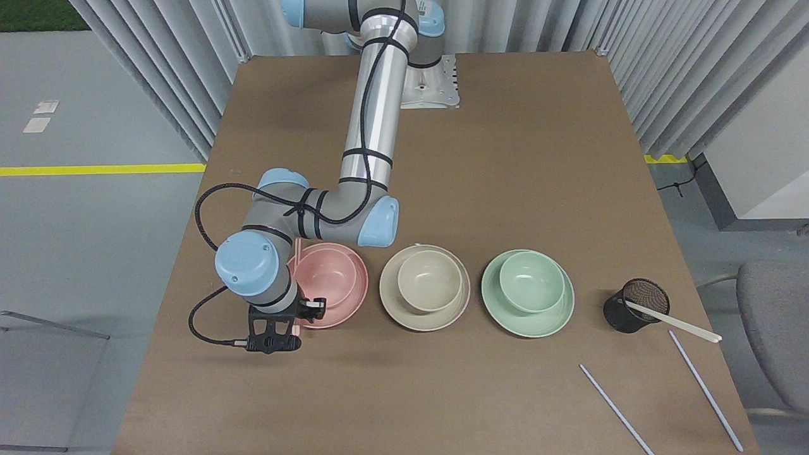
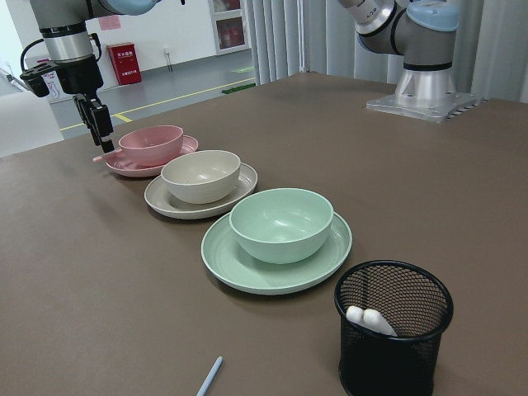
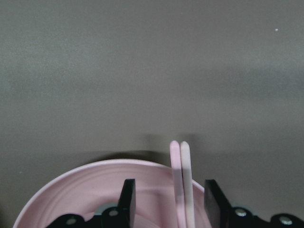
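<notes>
My gripper hangs low at the pink setting, a pink bowl on a pink plate. In the wrist view my fingers stand open, either side of two slim sticks, one pink and one white, lying across the plate's rim, closer to the right finger. In the left view the sticks show beside the bowl near my fingertips. To the right sit a cream bowl on a cream plate and a green bowl on a green plate.
A black mesh cup holds white sticks at the right. Two long pale rods lie at the front right. The table's middle behind the dishes is clear. My own arm's base stands at the back.
</notes>
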